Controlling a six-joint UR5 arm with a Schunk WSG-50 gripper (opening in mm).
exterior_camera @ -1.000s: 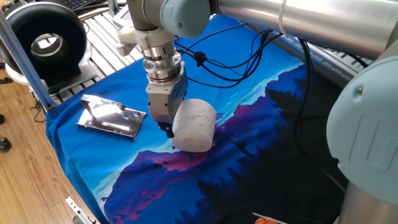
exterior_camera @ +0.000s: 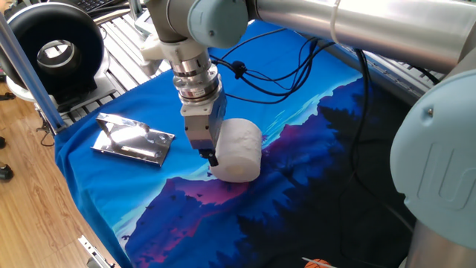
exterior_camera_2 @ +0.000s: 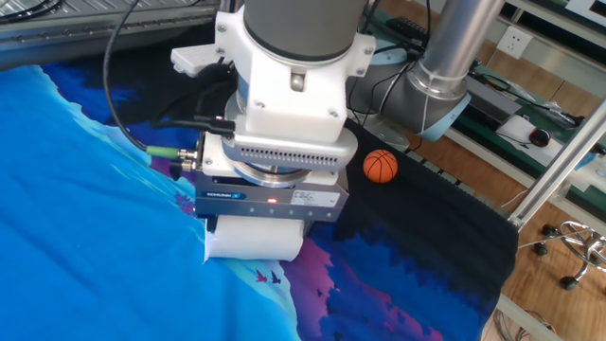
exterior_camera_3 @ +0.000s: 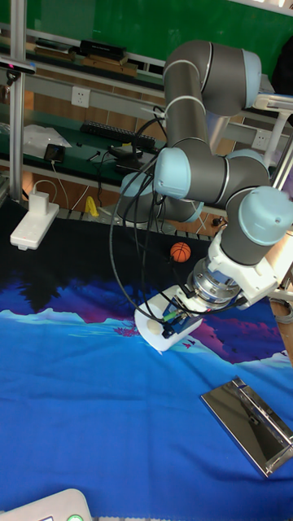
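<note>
A white paper roll (exterior_camera: 238,152) lies on its side on the printed cloth, one round end toward the camera in exterior view 1. My gripper (exterior_camera: 212,158) points down at the roll's left side there, its dark fingertip low against or just in front of the roll's edge. From exterior view 2, the gripper body covers the roll's upper part, leaving a white strip of the roll (exterior_camera_2: 254,239) below it. In exterior view 3 the dark fingers overlap the roll (exterior_camera_3: 149,327). How wide the fingers stand is hidden.
A shiny metal holder (exterior_camera: 134,140) rests on the blue cloth, left of the roll in exterior view 1. An orange ball (exterior_camera_2: 381,167) lies near the arm's base. Black cables (exterior_camera: 279,88) hang over the cloth. Plain blue cloth (exterior_camera_3: 95,417) is clear toward the front.
In exterior view 1 my gripper has shifted to the right, closer over the roll. The roll has moved slightly right too. The metal holder has stayed put.
</note>
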